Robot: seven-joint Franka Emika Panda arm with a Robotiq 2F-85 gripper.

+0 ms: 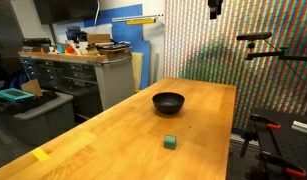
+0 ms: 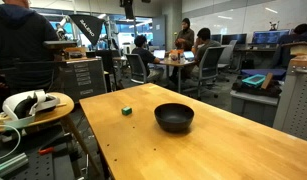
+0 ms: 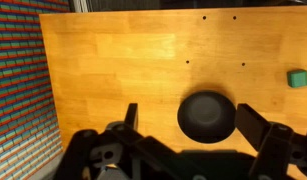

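A black bowl sits on the wooden table, its dark inside facing up in the wrist view. Apart from it stands a small green block, which the wrist view places near the right edge, above and to the right of the bowl. High over the table, my gripper looks down with its two fingers spread wide. Nothing is held between them; the bowl seen in that gap lies far below on the table. Both exterior views catch only the gripper's low end at the top edge.
Broad bare stretches of the wooden table surround the bowl and block. In the first exterior view, a cluttered workbench stands beyond the table's left side. People sit at another table in the background of the second exterior view.
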